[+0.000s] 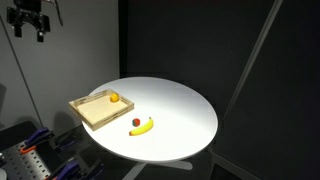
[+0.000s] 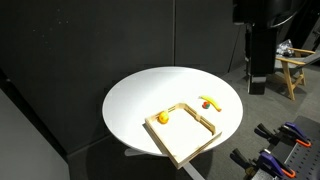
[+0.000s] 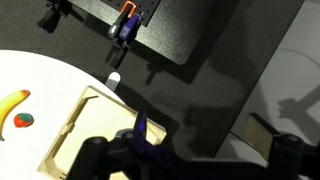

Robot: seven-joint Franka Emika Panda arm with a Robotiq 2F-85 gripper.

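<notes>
High at the left of exterior view 1, my gripper (image 1: 29, 33) hangs open, its two fingers apart and the gap between them empty. The wrist view looks down past the spread fingers (image 3: 141, 128) to the floor and the table edge. A shallow wooden tray (image 1: 84, 115) sits on the round table, well below the gripper. Inside the tray, near its back corner, is an orange fruit (image 1: 114, 98). Outside the tray lie a yellow banana (image 1: 142, 127) and a small red fruit (image 1: 136, 122), close to each other. The wrist view shows the red fruit's green top (image 3: 23, 120).
Bare white tabletop (image 1: 175, 100) stretches to the right of and behind the fruit. A dark metal base (image 3: 180, 40) with clamps (image 3: 126, 27) stands beside the table. Near the table, a grey wall panel (image 1: 90, 45) rises at the left. A wooden chair (image 2: 292, 70) is in the background.
</notes>
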